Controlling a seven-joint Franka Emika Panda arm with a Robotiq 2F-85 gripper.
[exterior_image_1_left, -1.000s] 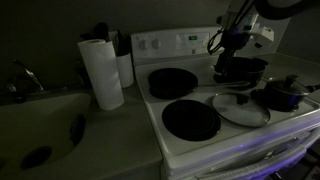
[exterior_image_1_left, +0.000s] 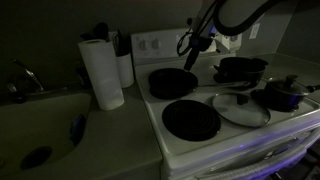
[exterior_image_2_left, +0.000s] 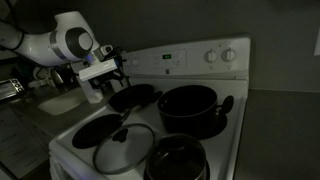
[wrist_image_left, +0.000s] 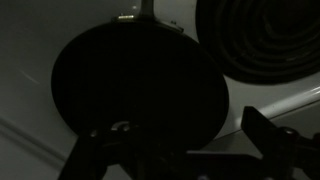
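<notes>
A black frying pan (exterior_image_1_left: 172, 83) rests at the back left of the stove, and its dark round inside (wrist_image_left: 140, 85) fills much of the wrist view, with its handle (wrist_image_left: 147, 8) at the top edge. My gripper (exterior_image_1_left: 187, 60) hangs above the pan in exterior view 1, apart from it. In the wrist view my open fingers (wrist_image_left: 265, 132) stand far apart at the bottom, over the pan's lower edge, and no held object shows between them. Dim light hides fine detail.
A bare burner (exterior_image_1_left: 191, 120) lies in front of the pan. Rightward are a lid (exterior_image_1_left: 241, 109), a large black pot (exterior_image_2_left: 188, 103) and a lidded saucepan (exterior_image_1_left: 287, 92). A paper towel roll (exterior_image_1_left: 102, 75) and utensil holder (exterior_image_1_left: 125, 70) stand left, beyond them a sink (exterior_image_1_left: 45, 125).
My gripper has moved left across the stove, from near the large pot to above the frying pan. The cookware has not visibly moved.
</notes>
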